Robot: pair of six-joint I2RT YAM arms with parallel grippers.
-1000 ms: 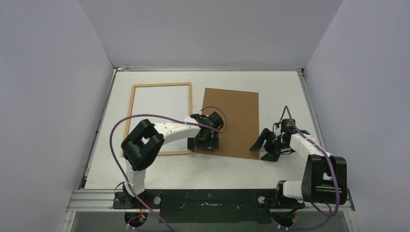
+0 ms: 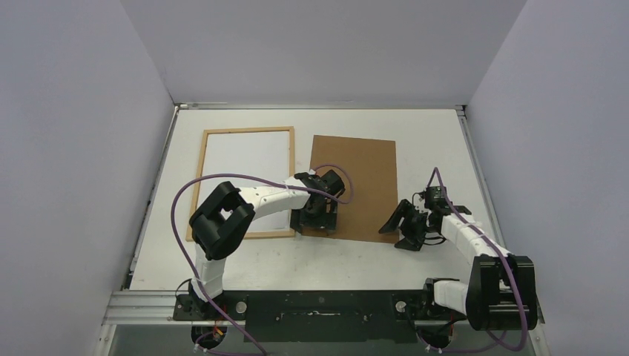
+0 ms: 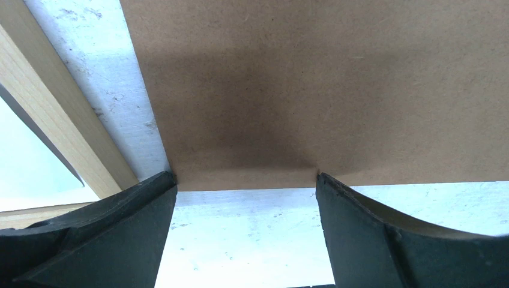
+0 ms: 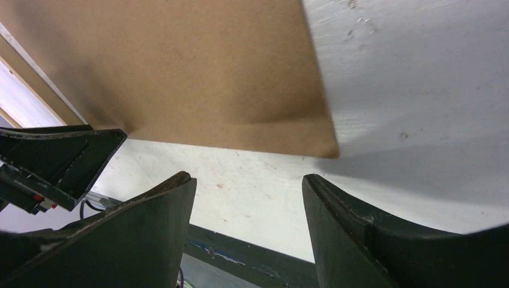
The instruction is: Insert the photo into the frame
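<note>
The wooden frame (image 2: 291,148) lies at the left, a white sheet (image 2: 245,156) inside it. A brown board (image 2: 363,178) lies flat to its right. My left gripper stands open low over the board's near left corner, fingertips at its near edge. My right gripper is by the board's near right corner, fingertips apart in the right wrist view; whether anything is held between them is not clear. No separate photo can be made out.
The white table (image 2: 438,141) has clear strips at the back right and along the front. Walls flank both sides. The left gripper's housing shows at the edge of the right wrist view.
The right arm and gripper have shifted slightly over the last second, the forearm toward the front. The left gripper has moved very slightly; the board's position is nearly the same.
</note>
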